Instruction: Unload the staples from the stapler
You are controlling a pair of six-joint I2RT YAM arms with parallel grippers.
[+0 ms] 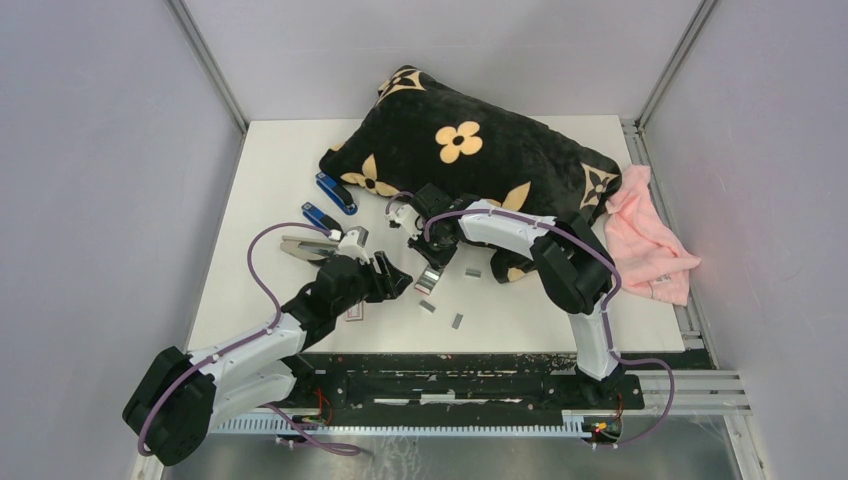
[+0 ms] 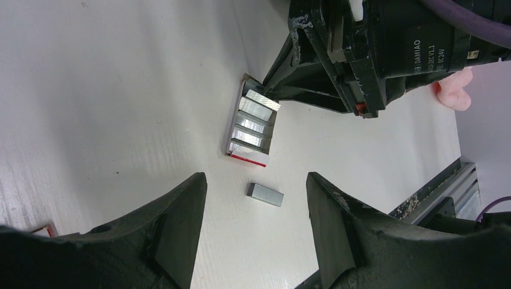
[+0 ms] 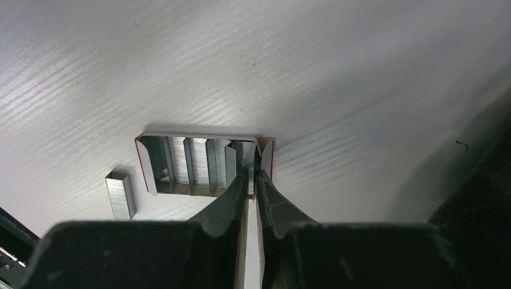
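A small open box of staple strips (image 2: 250, 123) (image 3: 181, 162) lies on the white table. My right gripper has its narrow tips down in the box's end compartment, at a strip there; whether they grip it is unclear. Loose staple strips (image 2: 264, 194) (image 3: 120, 197) lie near the box. My left gripper stands open over the table, near the box, with nothing between its fingers. Two blue staplers (image 1: 336, 192) (image 1: 321, 216) lie at the left, behind my left arm.
A large black patterned cushion (image 1: 450, 110) fills the back. A pink cloth (image 1: 648, 240) lies at the right. A grey tool (image 1: 300, 248) and another small box (image 1: 354, 313) lie beside or under my left arm. The front middle is fairly clear.
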